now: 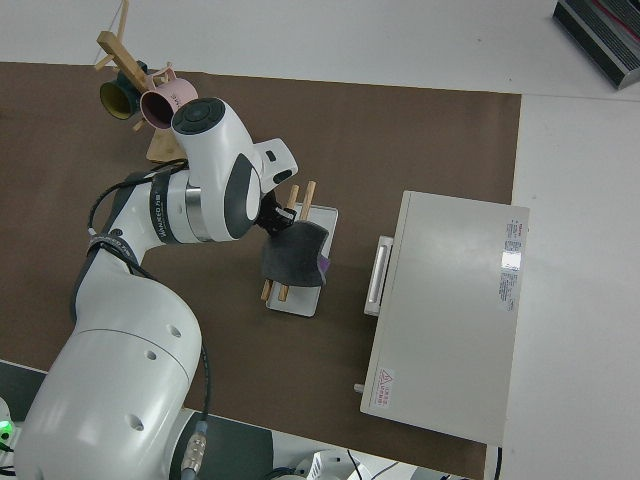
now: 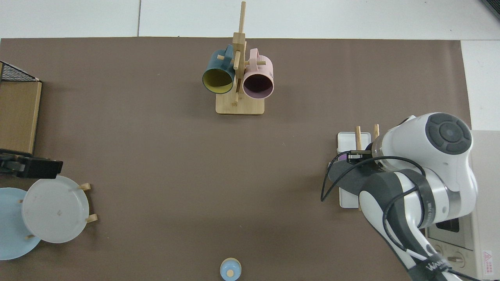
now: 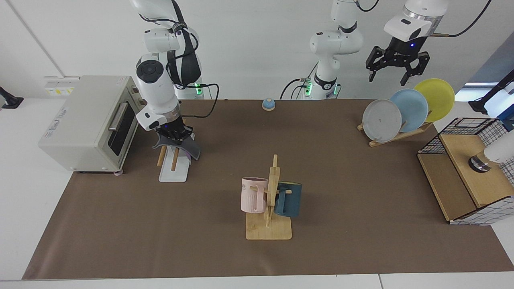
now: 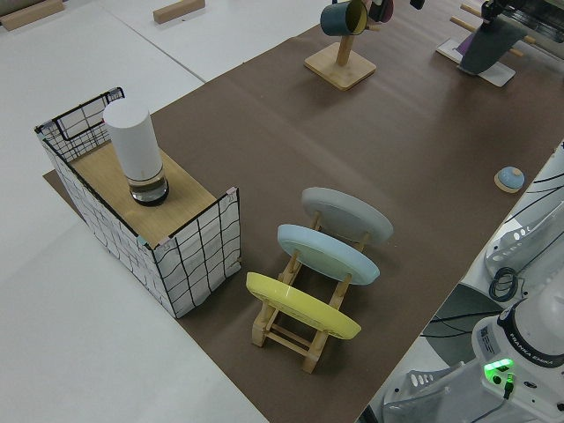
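One arm reaches down over a white tray (image 3: 166, 176) with wooden pegs beside the oven. Its black gripper (image 1: 275, 212) is mostly hidden by the arm and a dark grey cloth-like piece (image 1: 293, 255) with a purple part, which hangs at the gripper over the tray; whether the fingers are closed is unclear. The other gripper (image 3: 396, 72) hovers at the back, behind the plate rack, with its fingers apart. A pink mug (image 2: 263, 68) and a teal mug (image 2: 213, 66) hang on the wooden mug tree (image 2: 240, 105).
The oven (image 1: 445, 310) stands beside the tray. A rack holds white (image 3: 381, 121), blue (image 3: 409, 106) and yellow (image 3: 438, 96) plates. A wire-sided wooden shelf (image 3: 445, 188) bears a white cylinder. A small blue round object (image 2: 230, 269) lies at the edge. The mat's middle is clear.
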